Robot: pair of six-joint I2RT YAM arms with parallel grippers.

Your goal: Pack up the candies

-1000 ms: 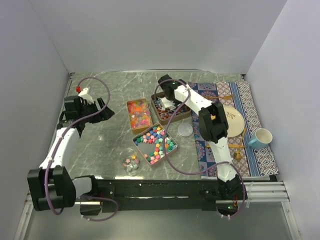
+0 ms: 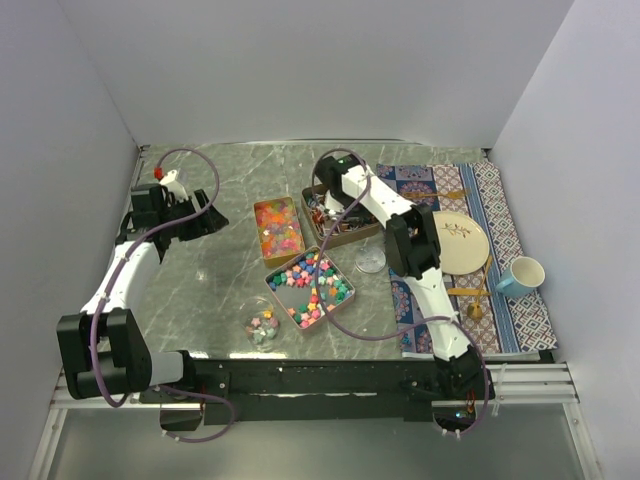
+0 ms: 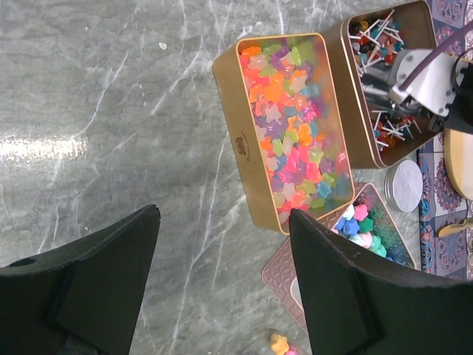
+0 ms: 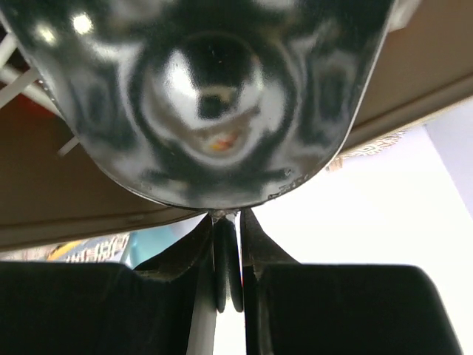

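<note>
A brown tin (image 3: 347, 111) of lollipops (image 3: 388, 44) stands at the back middle. My right gripper reaches down into it. In the right wrist view a shiny metal scoop (image 4: 214, 148) fills the top, its thin handle running down between the close-set fingers; whether they grip it firmly is unclear. Left of that tin is a gold tin (image 3: 247, 159) of star-shaped gummies (image 3: 288, 118). In front lies a pinkish-gold metal tin of coloured star candies (image 2: 308, 312). High over bare table at the left, my left gripper hangs open and empty.
A clear jar (image 2: 262, 328) with a few candies stands front left of the pinkish-gold tin. Its round lid (image 2: 370, 260) lies right of the pinkish-gold tin. On the patterned cloth (image 2: 515, 300) rest a plate (image 2: 458, 245), wooden cutlery and a blue mug (image 2: 515, 285). The left table is clear.
My right arm has shifted slightly left and forward over the lollipop tin, and its gripper now sits lower there. The left arm has hardly moved.
</note>
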